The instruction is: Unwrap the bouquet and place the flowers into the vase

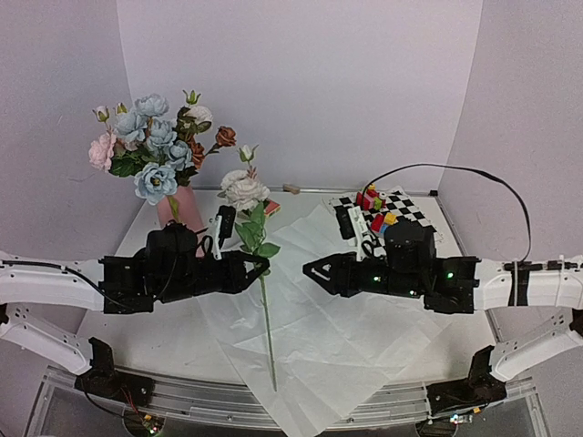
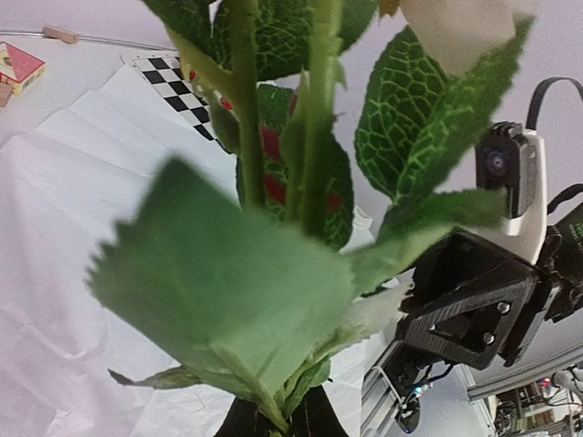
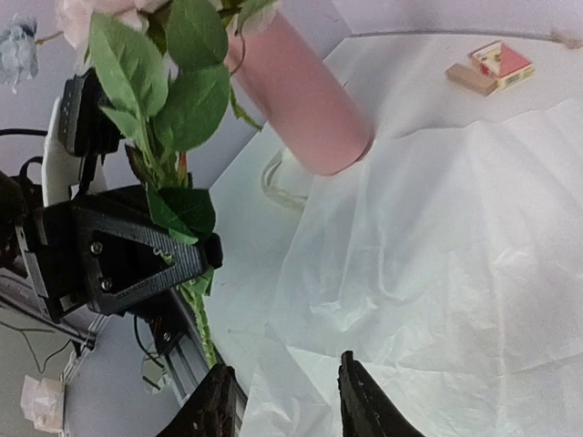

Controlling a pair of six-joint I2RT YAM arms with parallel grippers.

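Observation:
A white flower [image 1: 246,193] with green leaves and a long stem hangs upright in my left gripper [image 1: 259,265], shut on the stem just beneath the leaves. In the left wrist view its leaves [image 2: 228,282] fill the middle, and the fingers [image 2: 314,414] close around the stem at the bottom edge. My right gripper stands open to the right of the flower, nothing between its fingers. The pink vase [image 1: 186,209] stands at the back left, holding blue, pink, white and brown flowers [image 1: 159,141].
White paper sheeting [image 1: 319,337] covers the middle of the table. A checkered board [image 1: 414,211] with colourful toy pieces [image 1: 371,198] lies at the back right. A small red and yellow box [image 3: 503,64] and a wooden block [image 3: 471,79] rest near the back.

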